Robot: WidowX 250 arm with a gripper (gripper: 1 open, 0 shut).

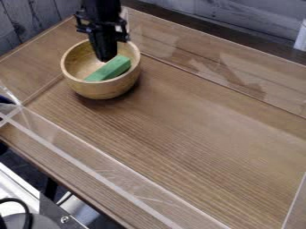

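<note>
A tan round bowl (103,88) sits on the wooden table at the upper left, with a green block (110,69) lying inside it. My dark gripper (106,50) hangs over the back half of the bowl, above and behind the block, its tip pointing down and shut. I see nothing held in it, though the tip is small and dark.
The table (203,143) is bare to the right of the bowl and in front of it. Dark cables lie off the table's left edge. A white object (300,31) stands at the back right corner.
</note>
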